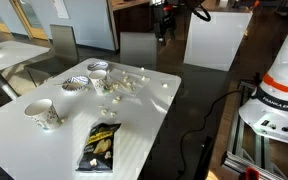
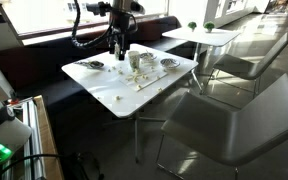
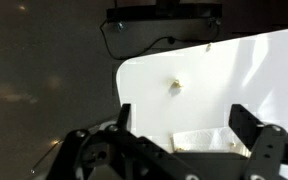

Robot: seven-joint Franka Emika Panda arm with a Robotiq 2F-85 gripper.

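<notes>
Wide apart, the fingers of my gripper have nothing between them. In exterior view 1 the gripper (image 1: pixel 166 32) hangs in the air high above the white table (image 1: pixel 34 150), near its far right corner. In the wrist view a small pale crumb (image 3: pixel 177 84) lies near the table's rounded corner, farther out than the fingertips. A pale rectangular sheet (image 3: pixel 202 137) with small bits on it shows partly between the fingers. More pale pieces (image 1: pixel 124 80) are scattered over the tabletop.
Two patterned bowls (image 1: pixel 75 83) and a white cup (image 1: pixel 99 80) stand at the table's far side. A second cup (image 1: pixel 43 114) and a black snack bag (image 1: pixel 99 147) are nearer. Chairs (image 1: pixel 138 49) stand around the table.
</notes>
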